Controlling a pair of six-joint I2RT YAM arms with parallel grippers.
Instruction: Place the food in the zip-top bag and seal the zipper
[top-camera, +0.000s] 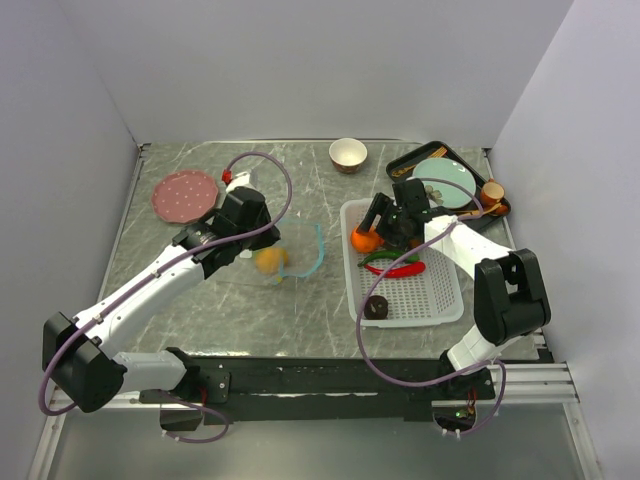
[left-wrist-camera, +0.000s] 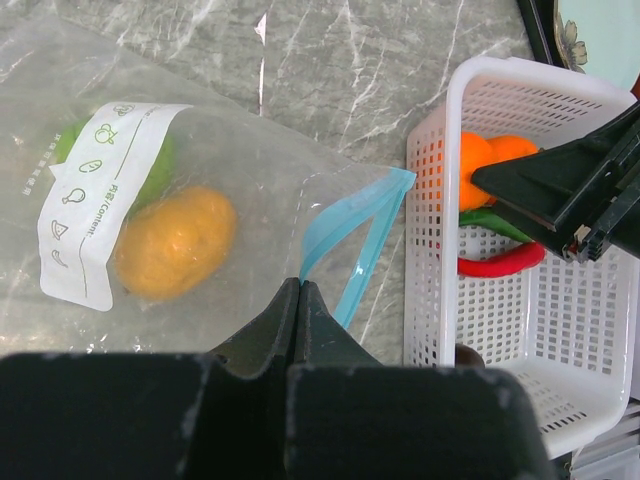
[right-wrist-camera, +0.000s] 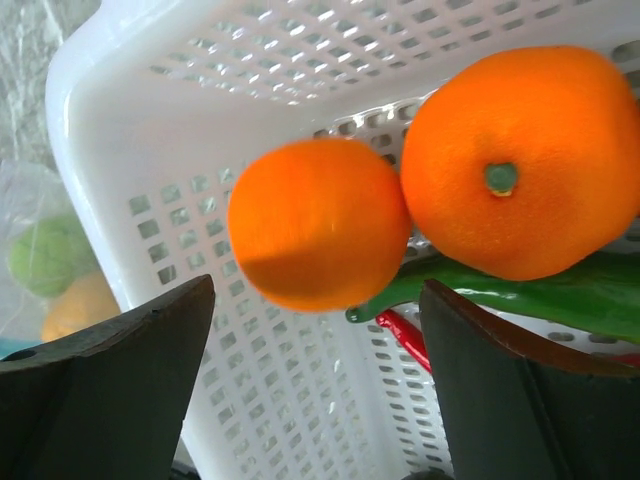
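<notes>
The zip top bag (left-wrist-camera: 260, 250) lies on the counter with a yellow item (left-wrist-camera: 175, 245) and a green one inside, its blue zipper (left-wrist-camera: 362, 262) at the right end. My left gripper is shut on the bag's blue zipper edge. My right gripper is open over the white basket (top-camera: 405, 305), its fingers either side of an orange round food (right-wrist-camera: 315, 220). A second orange one (right-wrist-camera: 515, 160), a green pepper (right-wrist-camera: 545, 295) and a red pepper (top-camera: 395, 270) lie beside it; a dark round item (top-camera: 376, 307) sits near the front.
A pink plate (top-camera: 185, 195) is at the back left, a bowl (top-camera: 348, 153) at the back middle, and a black tray with plate and cup (top-camera: 445, 180) at the back right. The front left counter is clear.
</notes>
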